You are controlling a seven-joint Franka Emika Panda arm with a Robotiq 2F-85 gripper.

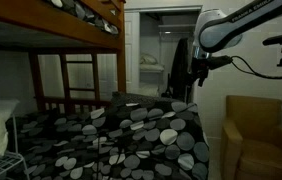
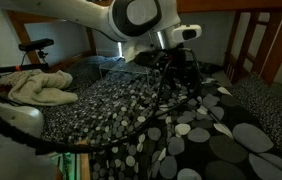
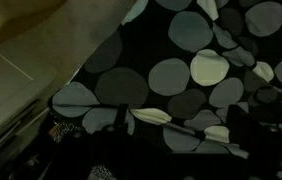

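A dark bedspread [image 3: 186, 75] patterned with grey and pale dots fills most of the wrist view. My gripper is open above it, its dark fingers set apart at the lower left and lower right, with only spotted cloth showing between them. From the side, in exterior view 1, the gripper [image 1: 190, 94] points down at the right part of the bedspread [image 1: 146, 135]. The second exterior view shows the arm reaching over the bed, and its fingertips are hard to make out against the dark cloth [image 2: 231, 135].
A wooden bunk frame [image 1: 66, 35] overhangs the left side. A tan armchair [image 1: 256, 135] stands right of the bed, and a white wire rack [image 1: 3, 165] is at the near left. Beige bundled cloth [image 2: 43, 88] lies at the far left in exterior view 2.
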